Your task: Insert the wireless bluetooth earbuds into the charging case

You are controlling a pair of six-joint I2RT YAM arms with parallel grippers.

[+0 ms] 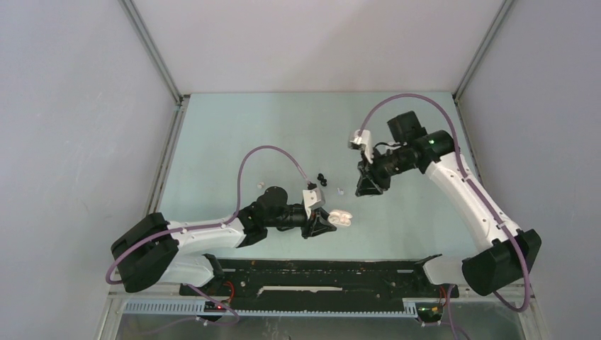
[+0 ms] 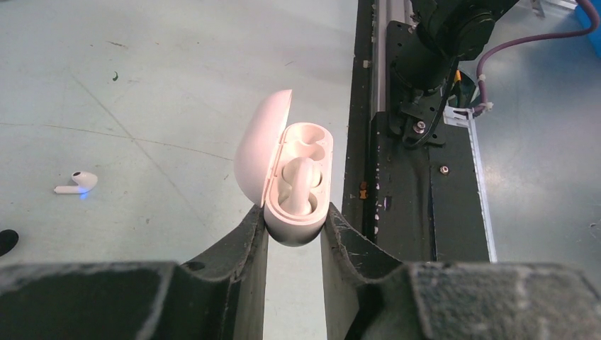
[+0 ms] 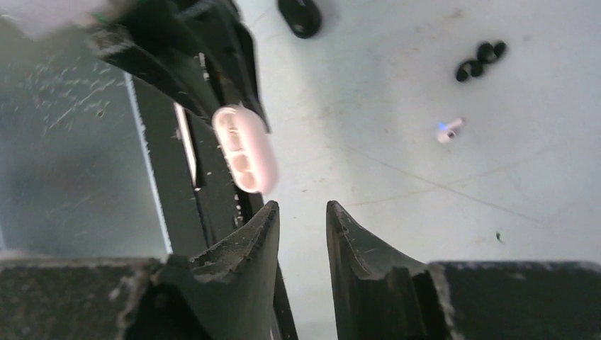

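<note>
My left gripper is shut on the pale pink charging case [image 2: 298, 219], whose lid stands open; a pink earbud [image 2: 302, 180] sits in one of its wells. Another earbud lies on the table with a blue light, also visible in the right wrist view [image 3: 448, 131]. My right gripper [image 1: 372, 185] hangs right of and behind the case, its fingers part open with nothing seen between them.
Small black objects [image 1: 322, 179] lie behind the case on the pale table [image 1: 248, 127]. A dark rail [image 2: 361, 177] runs along the table's front edge. The back of the table is largely clear.
</note>
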